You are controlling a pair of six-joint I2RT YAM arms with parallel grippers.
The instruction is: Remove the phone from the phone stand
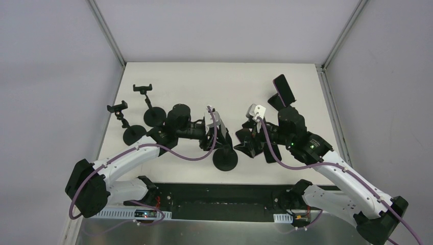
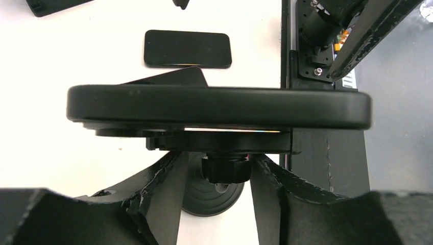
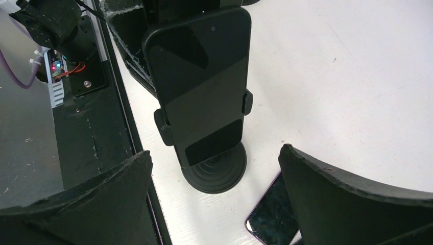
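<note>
A black phone (image 3: 201,87) is held upright in a clamp stand whose round base (image 1: 224,161) rests near the table's front. My left gripper is at the stand's back, its fingers either side of the dark mount (image 2: 224,168) below the holder; whether they press on it I cannot tell. Facing the phone from the right, my right gripper stands open, nothing between its fingers, a short way from it.
Two empty stands (image 1: 134,133) stand at the left. Two phones (image 3: 270,214) lie flat to the right, and another phone (image 1: 284,91) sits on a stand at back right. The back middle is clear.
</note>
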